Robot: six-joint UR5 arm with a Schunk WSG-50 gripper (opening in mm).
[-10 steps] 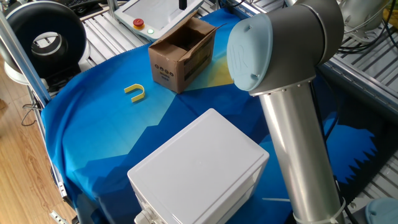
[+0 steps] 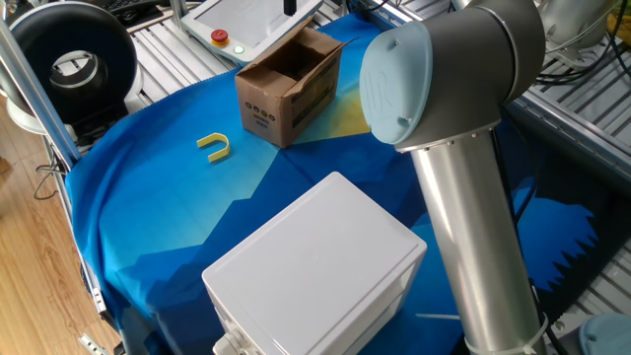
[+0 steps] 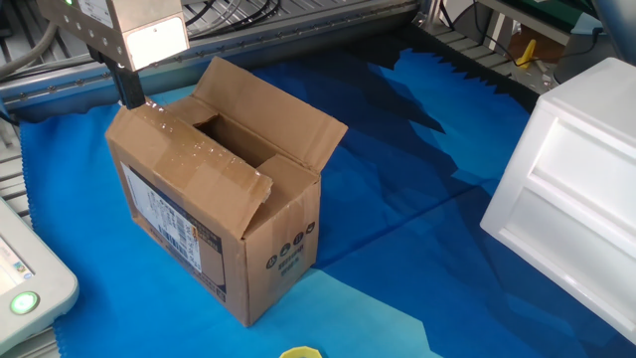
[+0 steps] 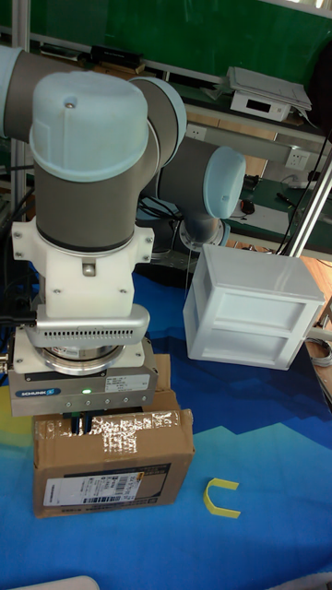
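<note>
An open-topped cardboard box (image 2: pixel 286 94) stands on the blue cloth, and its raised flaps (image 3: pixel 266 114) show in exterior view 2. My gripper (image 3: pixel 131 99) points down at one end of the box's top in that view, its dark fingertips close to the flap's edge. From exterior view 3, the gripper body (image 4: pixel 84 392) is right over the cardboard box (image 4: pixel 112 462), with the fingers partly hidden at its top edge. Whether the fingers are apart or closed on the flap cannot be made out. A yellow U-shaped piece (image 2: pixel 214 148) lies flat on the cloth beside the box.
A white drawer unit (image 2: pixel 315 261) stands on the cloth, apart from the box. Close to the box is a control panel with a red button (image 2: pixel 219 37). Open cloth (image 2: pixel 148 187) surrounds the yellow piece.
</note>
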